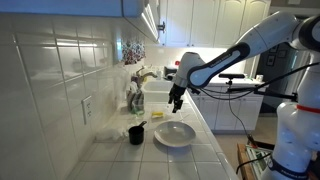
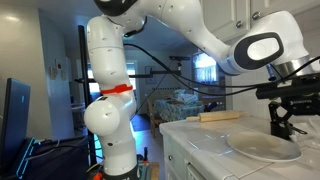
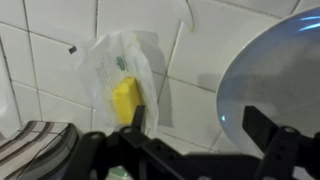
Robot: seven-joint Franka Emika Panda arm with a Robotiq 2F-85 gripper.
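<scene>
A small yellow object (image 3: pixel 128 98) lies on a crumpled clear or white wrapper (image 3: pixel 108 62) on the white tiles; in exterior view 1 the yellow object (image 1: pixel 158 115) is behind the plate. The wide, shallow plate or pan (image 3: pixel 280 70) fills the right of the wrist view, and it appears white (image 1: pixel 175 134) from outside. My gripper stands open above the counter, bare tile showing between its dark fingers. One finger overlaps the yellow object's lower end in the picture; the other overlaps the plate's edge. From outside, the gripper (image 1: pixel 177 100) hangs above the counter.
A small black pot (image 1: pixel 136 134) stands near the tiled wall, left of the plate. Several bottles (image 1: pixel 137 101) stand by the sink (image 1: pixel 160 90). Striped cloth (image 3: pixel 40 145) shows in the wrist view's lower left corner. Front counter tiles (image 1: pixel 130 165) are clear.
</scene>
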